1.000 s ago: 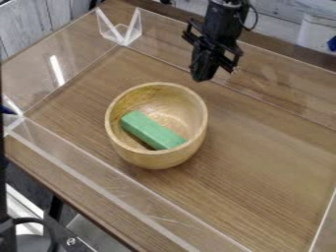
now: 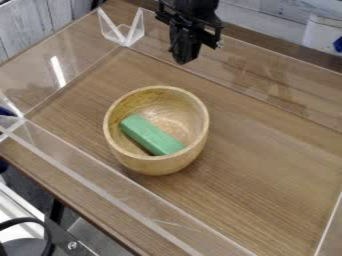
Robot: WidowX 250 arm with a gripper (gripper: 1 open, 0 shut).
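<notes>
A wooden bowl (image 2: 187, 135) sits on the wooden table, holding a green rectangular block (image 2: 151, 136) that lies at a slant inside it. My black gripper (image 2: 185, 52) is at the top middle of the view, above and behind the bowl and apart from it. Its tips point down and look close together, shut, with nothing visible between them.
A clear, angular plastic piece (image 2: 122, 27) stands at the back left. A white object sits at the top right edge, and dark cables lie at the lower left. The table (image 2: 261, 170) right of the bowl is clear.
My gripper has moved up and away toward the back, a little to the left. The bowl and green block look essentially unmoved.
</notes>
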